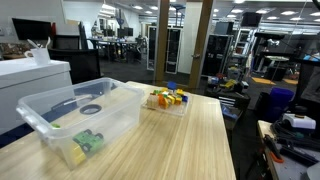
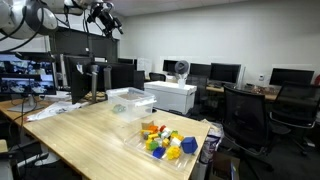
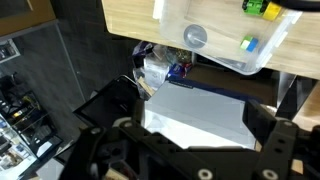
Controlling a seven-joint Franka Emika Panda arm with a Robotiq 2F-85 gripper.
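High above the table, my gripper [image 2: 103, 20] hangs at the upper left of exterior view 2. In the wrist view its dark fingers [image 3: 128, 143] stand wide apart, with nothing held between them. A clear plastic bin [image 1: 85, 115] sits on the wooden table at the left, with a few green and yellow pieces inside it. From the wrist, the same bin [image 3: 222, 45] appears well below the gripper, with a round grey disc and a blue-green block. Across the table lies a shallow clear tray [image 2: 150, 150] of colourful blocks [image 2: 168, 138].
The wooden table [image 1: 165, 150] is bare in front of the bin and tray. Behind the bin stands a white cabinet [image 2: 172, 95]. Office chairs [image 2: 245, 118] and monitors surround the table.
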